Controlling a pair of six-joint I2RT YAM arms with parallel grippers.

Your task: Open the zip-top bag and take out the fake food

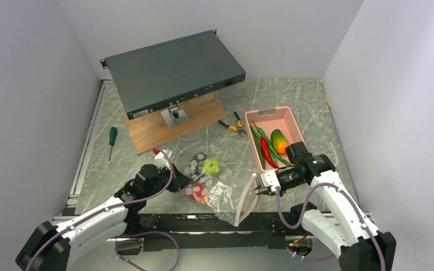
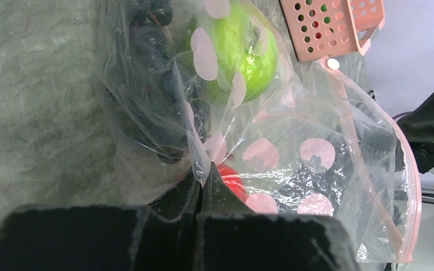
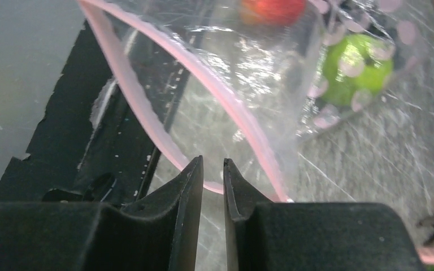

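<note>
The clear spotted zip bag [image 1: 223, 200] lies at the front middle, holding a green fruit [image 1: 211, 166], a red item [image 1: 199, 193] and dark pieces that look like grapes. My left gripper is shut on the bag's plastic at its left side. The bag's pink zip edge [image 2: 411, 197] forms a loose loop toward the right. My right gripper hovers by that mouth, its fingertips a little apart with nothing clearly between them.
A pink basket [image 1: 272, 114] with peppers and a mango stands right. Pliers [image 1: 233, 126] lie behind the bag, a screwdriver [image 1: 112, 138] at left. A dark metal unit [image 1: 175, 68] stands over a wooden board.
</note>
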